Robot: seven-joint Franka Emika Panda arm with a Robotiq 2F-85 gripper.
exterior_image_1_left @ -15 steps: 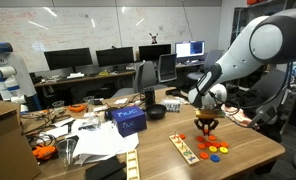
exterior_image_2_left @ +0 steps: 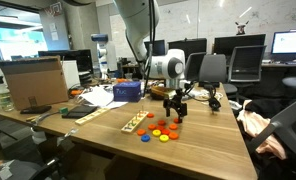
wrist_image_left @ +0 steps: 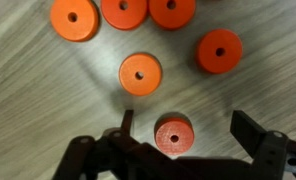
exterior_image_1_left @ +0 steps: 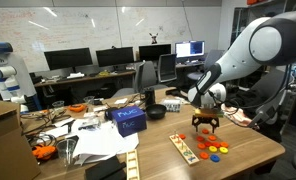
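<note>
In the wrist view a red disc (wrist_image_left: 174, 135) with a small centre hole lies between the spread fingers of my gripper. The fingers stand open, with a gap on both sides of the disc. An orange disc (wrist_image_left: 140, 74) is just beyond it, and a redder disc (wrist_image_left: 219, 51) lies to the upper right. More orange discs (wrist_image_left: 74, 18) line the top edge. From outside, my gripper (exterior_image_2_left: 175, 113) points down over the table beside the scattered discs, including a yellow disc (exterior_image_2_left: 164, 138) and a blue disc (exterior_image_2_left: 145, 138).
A pale long board (exterior_image_1_left: 183, 149) lies left of the discs. Farther left are a blue box (exterior_image_1_left: 129, 121), white papers (exterior_image_1_left: 100, 145) and another long strip (exterior_image_1_left: 132, 164). A cardboard box (exterior_image_1_left: 10, 141) fills the near left corner. Bare table shows at the front right.
My gripper has risen slightly from its lower place among the discs. The discs and other table items look unmoved.
</note>
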